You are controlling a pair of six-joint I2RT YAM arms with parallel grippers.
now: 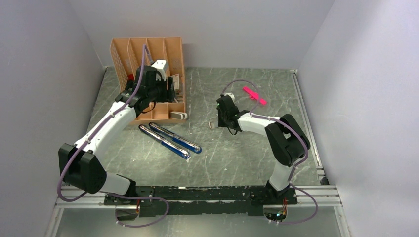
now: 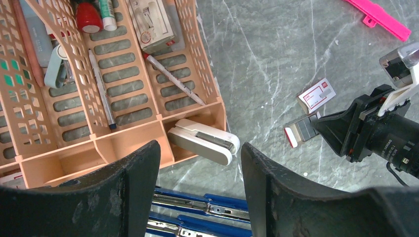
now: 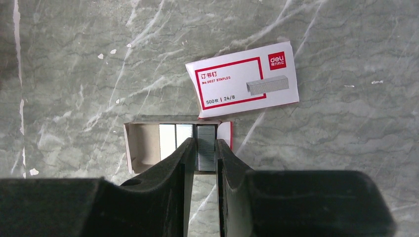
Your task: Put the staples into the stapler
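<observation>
A small open box of staples lies on the table, its left part empty. In it are pale blocks and a grey staple strip at the right end. Over that strip is my right gripper, slightly open, one fingertip on either side; whether they touch it I cannot tell. Two long blue-and-silver stapler pieces lie side by side at the left, partly visible along the bottom of the left wrist view. My left gripper hangs part open above the organizer's front edge, holding nothing.
The box's printed white lid lies beside the staples. A tan organizer with pens and small items fills the back left; a white-and-grey object leans out of its front compartment. A pink item lies behind my right gripper.
</observation>
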